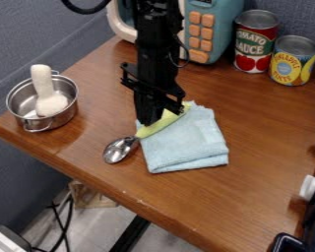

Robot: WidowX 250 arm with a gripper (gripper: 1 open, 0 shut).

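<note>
The black gripper (pixel 157 110) points down at a folded light blue cloth (pixel 187 150) on the wooden table. A yellow-green object (pixel 155 126) lies along the cloth's upper left, under the fingertips. I cannot tell whether the fingers hold it. A metal spoon (pixel 121 149) lies left of the cloth, its handle partly hidden.
A metal pot (pixel 29 106) with a white pestle (pixel 42 83) sits at the left. A tomato can (pixel 254 49), a yellow can (pixel 293 69) and a toy microwave (pixel 213 30) stand at the back. Dark appliance parts line the right edge. The table's front is clear.
</note>
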